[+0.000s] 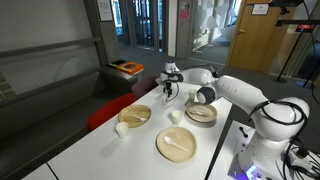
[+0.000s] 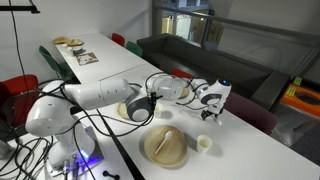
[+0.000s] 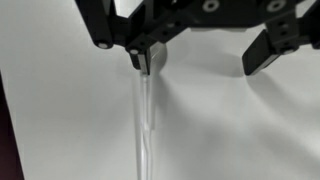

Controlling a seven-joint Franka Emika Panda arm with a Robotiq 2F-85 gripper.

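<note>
In the wrist view my gripper is open, its two dark fingers wide apart. A thin, clear or whitish long object [image 3: 147,125] lies on the white surface, running downward from the left finger [image 3: 141,60]. It is close below or beside that finger; whether they touch I cannot tell. Nothing is clamped between the fingers. From outside, the arm reaches far across the table, with the gripper [image 2: 204,113] low over the white top near its far edge.
A round tan plate [image 1: 163,154] holds a pale utensil. Another tan plate [image 1: 131,111] lies closer to the sofa. White cups [image 1: 175,117] stand among the plates, one cup [image 2: 204,144] by the plate's edge. A dark sofa [image 1: 60,100] borders the table.
</note>
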